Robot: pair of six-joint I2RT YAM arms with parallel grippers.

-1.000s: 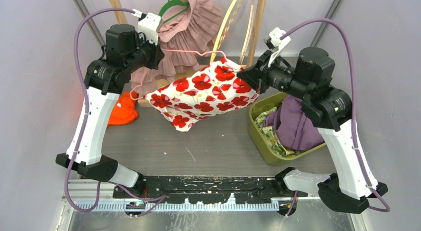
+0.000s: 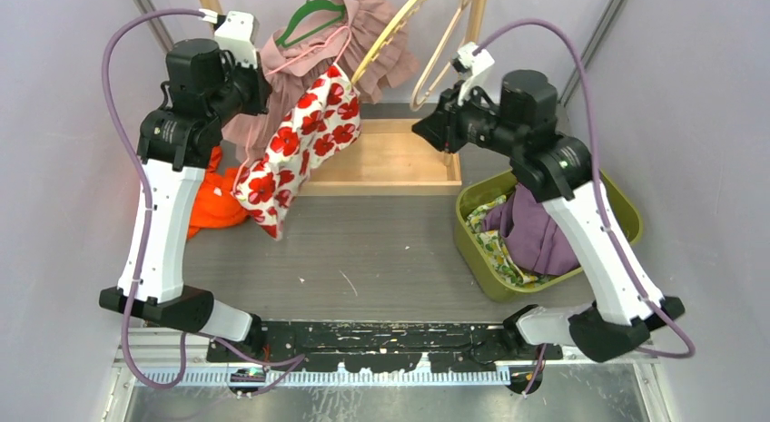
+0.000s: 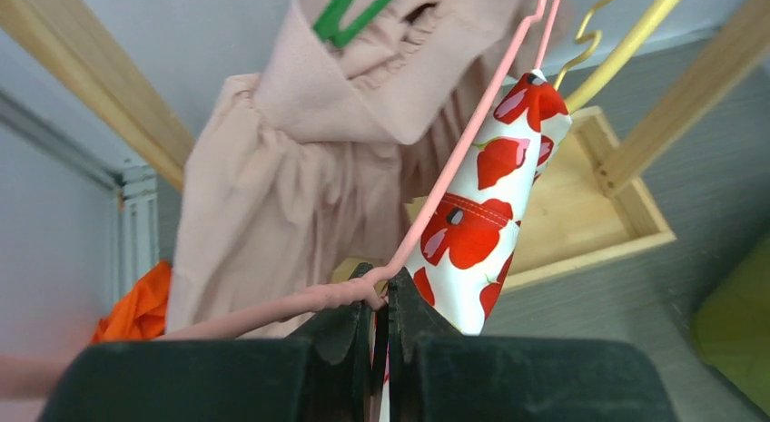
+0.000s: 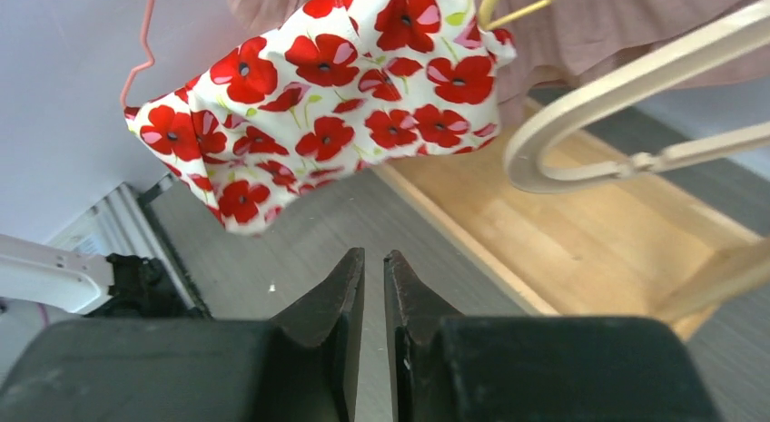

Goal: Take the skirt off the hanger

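Note:
A white skirt with red poppies (image 2: 313,136) hangs slanting from a pink hanger (image 3: 454,159), still joined to it at both ends. In the left wrist view my left gripper is shut on the pink hanger near the base of its hook. My right gripper (image 2: 427,133) is off to the right, clear of the skirt. Its fingertips (image 4: 354,257) stand a little apart in the right wrist view, with only floor visible between them. There the skirt (image 4: 327,95) is spread above and ahead of the gripper.
A pink ruffled garment (image 2: 372,41) hangs behind on a green hanger (image 2: 313,18). Yellow and cream hangers (image 2: 392,32) hang from the wooden rack (image 2: 381,188). An olive bin (image 2: 474,250) with crumpled clothes stands at right; orange cloth (image 2: 218,204) lies at left.
The skirt's right end has swung left and back, away from my right gripper, which has let it go. My left gripper has shifted left, and the right one slightly left.

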